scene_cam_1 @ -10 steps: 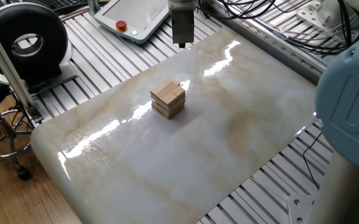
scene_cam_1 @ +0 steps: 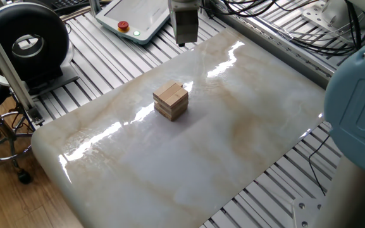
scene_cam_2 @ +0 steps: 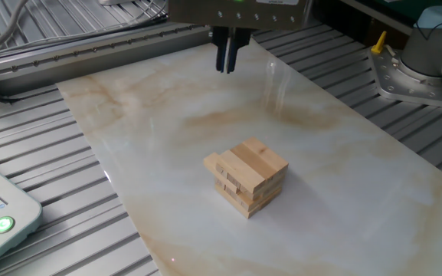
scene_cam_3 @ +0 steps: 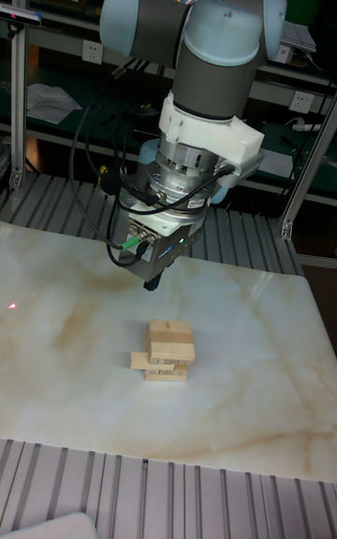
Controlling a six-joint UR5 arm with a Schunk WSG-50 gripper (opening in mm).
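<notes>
A small block stack (scene_cam_1: 171,101) of light wooden pieces stands upright near the middle of the marbled board. One wooden block (scene_cam_2: 212,162) juts out of its side below the top layer; the same block (scene_cam_3: 138,361) pokes out to the left in exterior view 3. My gripper (scene_cam_2: 227,72) hangs in the air, apart from the stack and higher than it. Its two black fingers (scene_cam_2: 221,52) are close together, with nothing seen between them. In exterior view 1 the gripper's upper part is cut off by the frame's top edge.
Around the stack, the glossy board (scene_cam_2: 343,199) is clear. Slatted metal table surface (scene_cam_1: 93,69) borders it. A teach pendant (scene_cam_1: 135,16) with a red stop button lies beyond the board, and cables (scene_cam_1: 245,9) run along the back rail.
My gripper has risen slightly in exterior view 1, and the blue arm joint at the right has shifted a little to the right. The stack has not moved.
</notes>
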